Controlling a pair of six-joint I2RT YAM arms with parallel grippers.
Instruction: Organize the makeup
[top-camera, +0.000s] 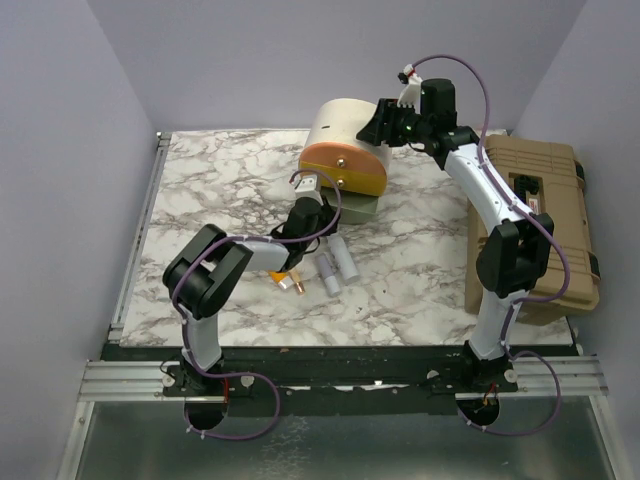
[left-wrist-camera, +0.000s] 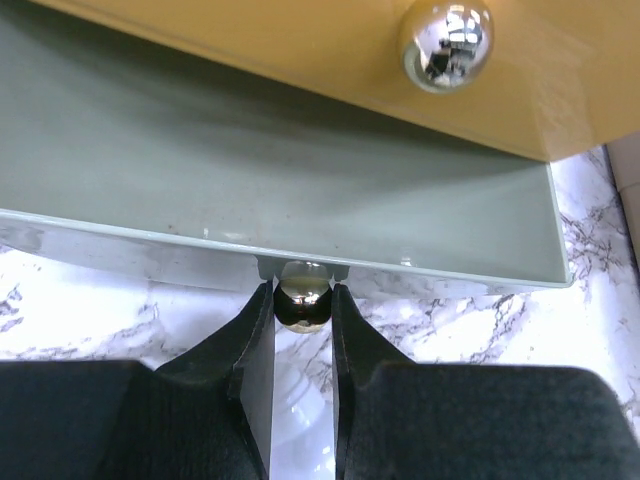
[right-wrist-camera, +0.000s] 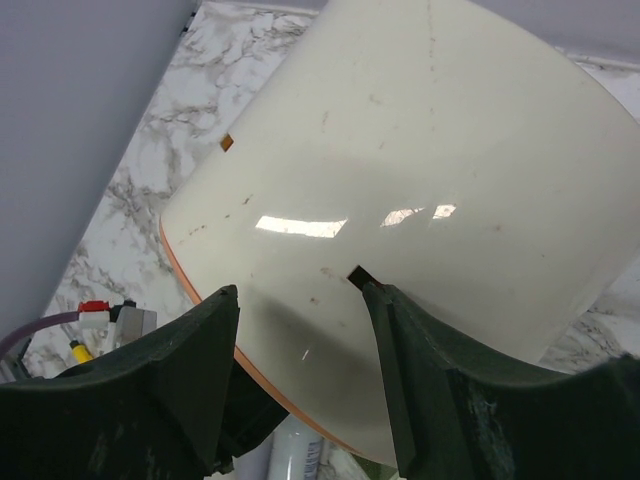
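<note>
A white rounded makeup organizer (top-camera: 336, 122) with an orange front stands at the back centre. Its lowest drawer (left-wrist-camera: 130, 160), grey-green, is pulled partly out, below an orange drawer with a round knob (left-wrist-camera: 445, 45). My left gripper is shut on the lower drawer's metal knob. My right gripper rests over the organizer's curved white top, fingers apart. A grey tube (top-camera: 327, 274), a white bottle (top-camera: 344, 260), an orange tube (top-camera: 280, 279) and a thin brown item (top-camera: 298, 284) lie on the table.
A large tan case (top-camera: 530, 300) fills the right side of the table. The marble surface (top-camera: 390, 300) at front right and at back left is otherwise clear.
</note>
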